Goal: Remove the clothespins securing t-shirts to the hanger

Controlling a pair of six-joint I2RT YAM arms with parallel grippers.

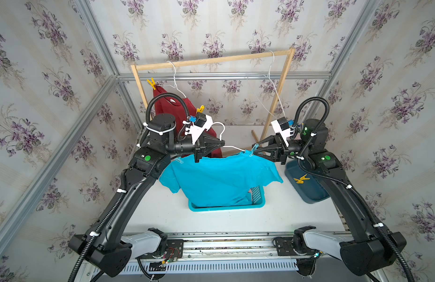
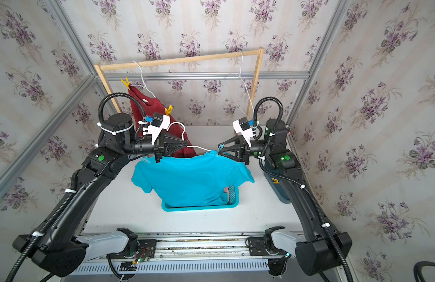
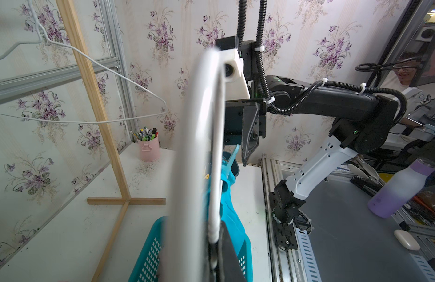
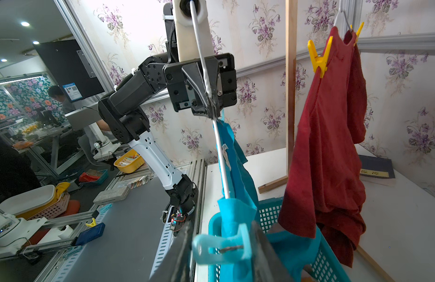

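A turquoise t-shirt [image 1: 212,178] hangs from a white hanger [image 1: 233,148]. My left gripper [image 1: 222,142] is shut on this hanger near its hook. At the right shoulder sits a light blue clothespin [image 4: 222,244]. My right gripper has its fingers part open, with that clothespin between its fingers; whether they touch it is unclear. Another light blue clothespin [image 1: 178,160] shows at the left shoulder, beside my left arm. A red t-shirt [image 4: 325,155] hangs behind, with yellow clothespins [image 4: 321,57] on its shoulders.
Below the turquoise shirt stands a turquoise basket [image 1: 226,206]. A dark blue bin [image 1: 313,195] with yellow clothespins [image 1: 301,179] inside is at the right. An empty wire hanger [image 1: 276,89] hangs from the wooden rack [image 1: 212,61] behind my right gripper.
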